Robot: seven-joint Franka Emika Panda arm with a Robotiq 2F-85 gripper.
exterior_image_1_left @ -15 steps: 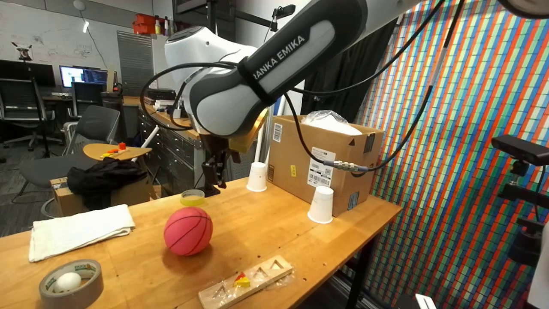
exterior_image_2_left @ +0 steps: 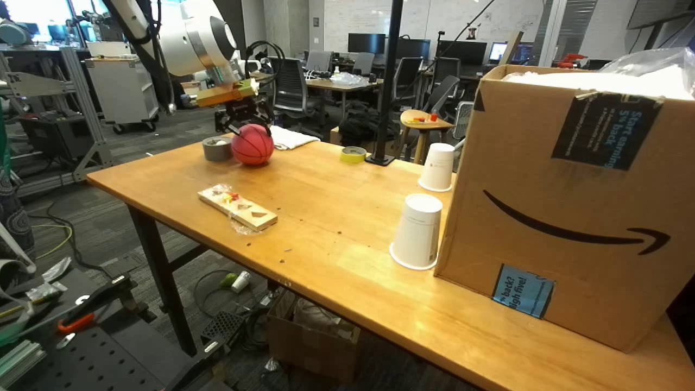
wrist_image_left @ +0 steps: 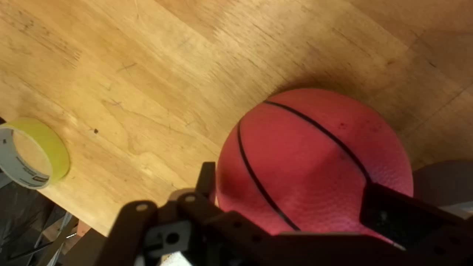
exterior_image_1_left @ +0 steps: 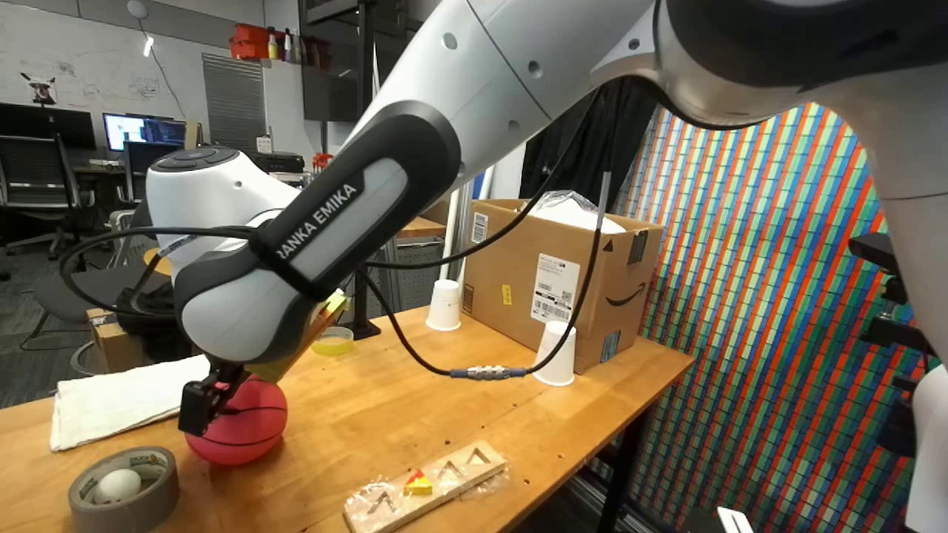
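Note:
A red-pink ball with black seam lines (wrist_image_left: pixel 310 155) fills much of the wrist view and appears to rest on the wooden table (wrist_image_left: pixel 146 88). My gripper is at the ball, its two dark fingers (wrist_image_left: pixel 206 181) spread apart on either side. The right finger overlaps the ball's surface in the wrist view; whether both pads press on it cannot be told. In exterior view 1 the gripper (exterior_image_1_left: pixel 206 410) covers part of the ball (exterior_image_1_left: pixel 244 426) from above. Exterior view 2 has the ball (exterior_image_2_left: pixel 252 144) just below the gripper (exterior_image_2_left: pixel 247 125).
Close beside the ball is a grey tape roll (exterior_image_1_left: pixel 160 497) with a white ball (exterior_image_1_left: pixel 119 485) inside. A white cloth (exterior_image_1_left: pixel 115 404), a yellow tape roll (exterior_image_2_left: pixel 353 154) and a wooden shape board (exterior_image_2_left: pixel 251 212) lie around. White cups (exterior_image_2_left: pixel 417 234) and a cardboard box (exterior_image_2_left: pixel 567 195) occupy the far end.
In exterior view 1 the arm has swung left and down, bringing the gripper from behind the ball onto it. The ball has shifted left, toward the grey tape roll and the cloth.

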